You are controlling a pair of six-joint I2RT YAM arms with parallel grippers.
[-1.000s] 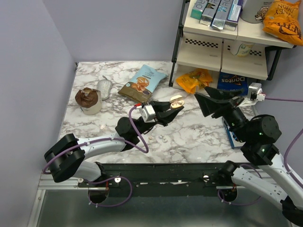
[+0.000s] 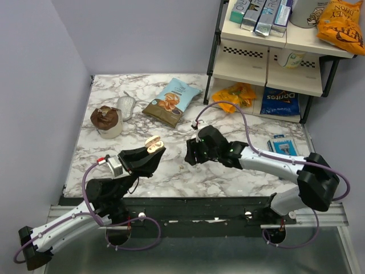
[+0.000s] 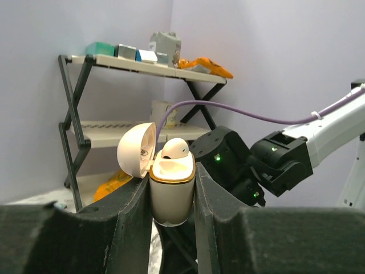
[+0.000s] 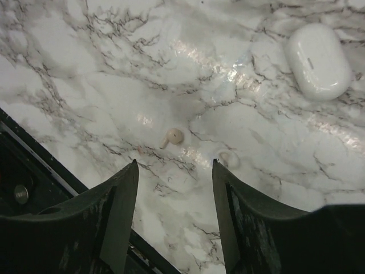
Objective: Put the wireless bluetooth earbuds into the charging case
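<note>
My left gripper (image 2: pixel 155 155) is shut on the open charging case (image 3: pixel 173 194), lid raised; in the left wrist view one earbud (image 3: pixel 174 148) shows at its top. My right gripper (image 2: pixel 191 151) points down over the marble table in the middle, fingers apart with nothing between them. Below it in the right wrist view lie a small beige earbud (image 4: pixel 174 136), a translucent small piece (image 4: pixel 228 160) just right of that, and, at upper right, a closed white oval case (image 4: pixel 318 60).
A snack bag (image 2: pixel 171 103), a paper-topped canister (image 2: pixel 105 123) and a flat item are at the back left. A shelf rack (image 2: pixel 239 68) fills the back right; a blue package (image 2: pixel 282 147) lies at the right edge. The table's front edge is close below.
My left gripper has moved left and toward the front with the case. My right arm has swung left and down to the middle of the table.
</note>
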